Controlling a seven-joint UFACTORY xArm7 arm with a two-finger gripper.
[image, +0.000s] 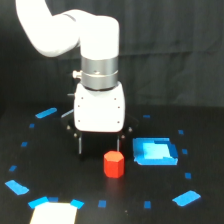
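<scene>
A red block (114, 164) with a hexagonal-looking outline stands on the dark table in front of my gripper (99, 149). The two thin dark fingers are spread wide apart, so the gripper is open, with nothing visible between them. In the image the right finger (118, 143) comes down just above the block's top, while the left one hangs clear to its left. From this one angle I cannot tell how far behind the block the fingers are or whether they touch it.
To the right lies a square outlined in blue with a pale patch (157, 151) inside. A cream-coloured square (54, 213) edged with blue sits at the front left. Blue tape strips (186, 198) and small blue marks dot the table. Open table surrounds the block.
</scene>
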